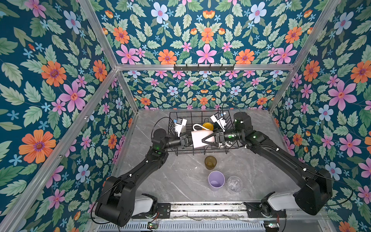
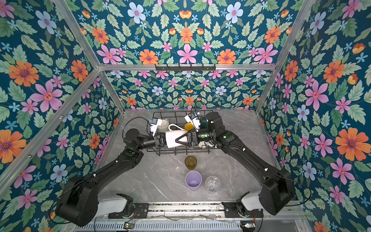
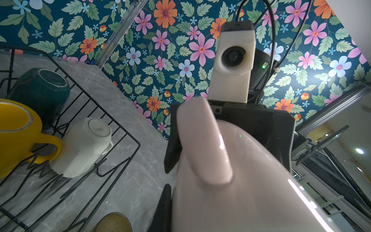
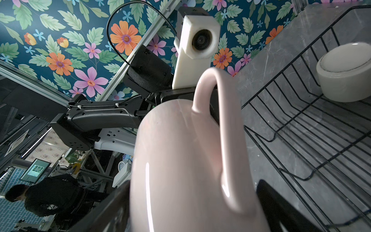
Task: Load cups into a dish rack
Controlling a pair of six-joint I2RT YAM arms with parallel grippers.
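A pale pink mug (image 1: 198,140) lies on its side in the air, above the front part of the black wire dish rack (image 2: 181,111). My left gripper (image 1: 190,141) is shut at the mug's left end. In the left wrist view, one dark finger (image 3: 163,212) shows along the mug's outer wall; the other is hidden. From the right, my right gripper (image 1: 208,138) reaches over the mug's other end, its open fingers on either side of the body. The mug's handle (image 4: 231,147) points to the back. A yellow cup (image 1: 208,126) sits in the rack.
Also in the rack stand a teal cup (image 3: 42,89), a white cup (image 3: 83,147) and another white cup (image 4: 345,71). On the table in front are an amber glass (image 1: 210,162), a purple cup (image 1: 216,180) and a clear glass (image 1: 234,184). Table space at both sides is clear.
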